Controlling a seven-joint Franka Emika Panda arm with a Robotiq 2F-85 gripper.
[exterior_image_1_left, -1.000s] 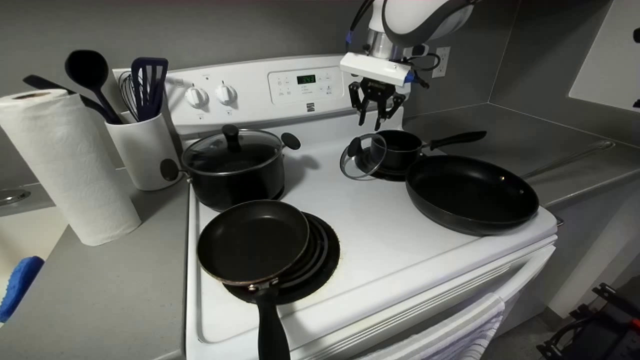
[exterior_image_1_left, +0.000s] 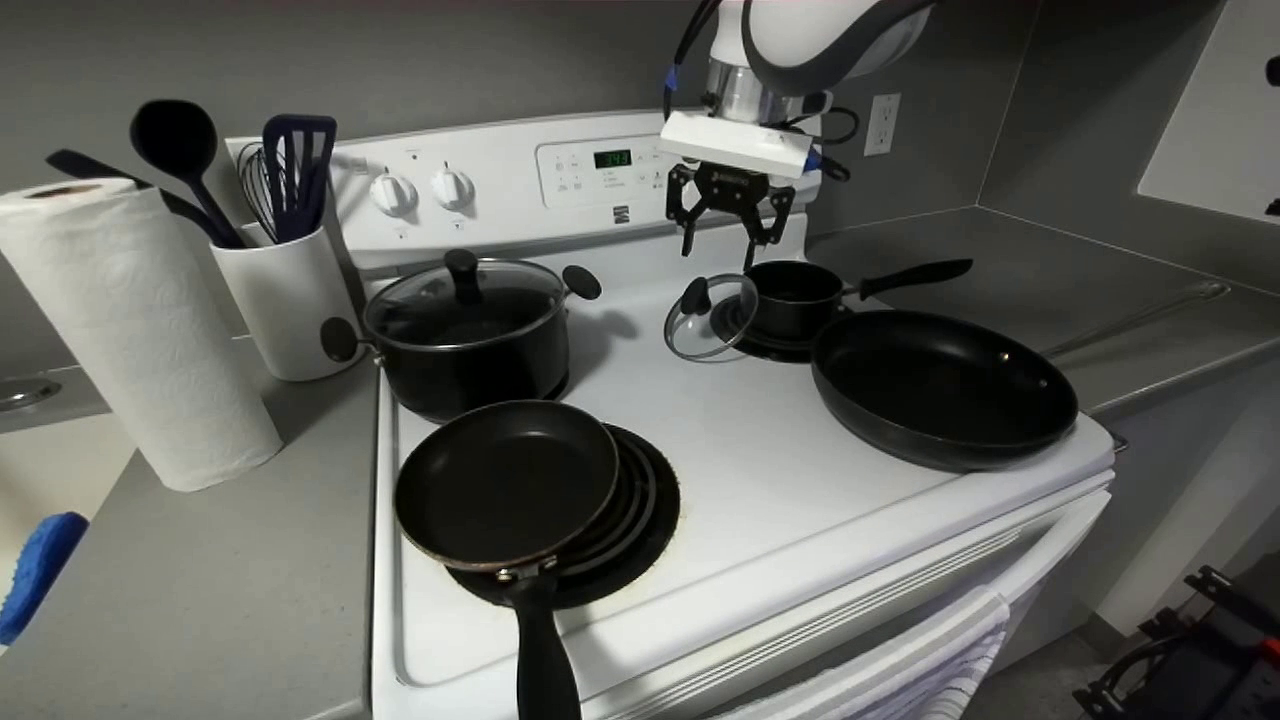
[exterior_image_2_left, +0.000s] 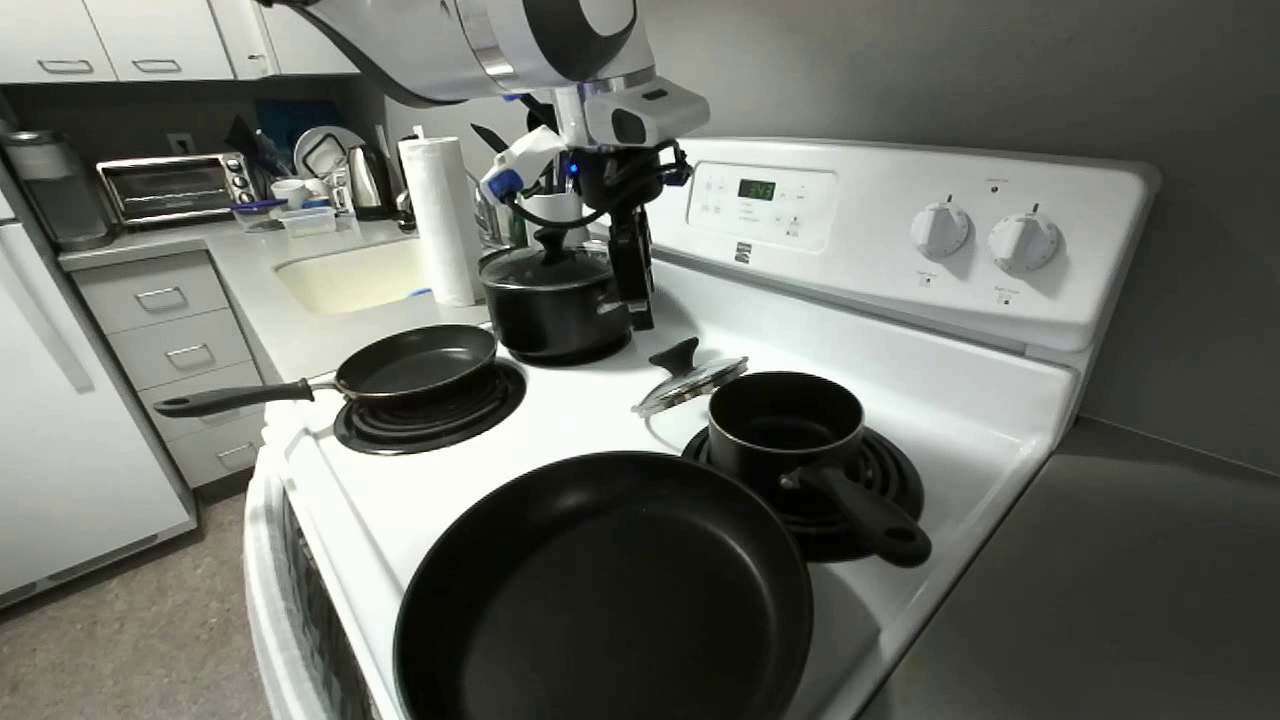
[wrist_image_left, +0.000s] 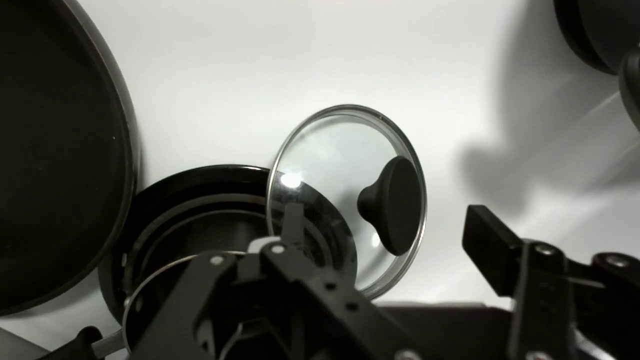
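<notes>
My gripper (exterior_image_1_left: 717, 257) hangs above the back of the stove, its fingers spread apart with nothing between them. Below it in exterior view 1, a small glass lid (exterior_image_1_left: 727, 337) with a black knob leans on edge against the left side of the small black saucepan (exterior_image_1_left: 797, 300). From the wrist view, the lid's black knob (wrist_image_left: 399, 204) points sideways, and the lid (wrist_image_left: 336, 135) overlaps the burner's rim. One gripper finger (wrist_image_left: 489, 249) shows to the right of the lid, clear of it. The saucepan (exterior_image_2_left: 782, 420) stands uncovered on its burner, with its handle pointing away from the lid.
A large frying pan (exterior_image_1_left: 942, 390) sits in front of the saucepan. A covered pot (exterior_image_1_left: 476, 348) stands at the back left, with a smaller frying pan (exterior_image_1_left: 510, 486) before it. The stove's white middle is bare. The control panel (exterior_image_1_left: 600, 170) rises behind.
My gripper has shifted left and its fingers have spread wider. The glass lid has slid slightly left and tilted lower against the saucepan.
</notes>
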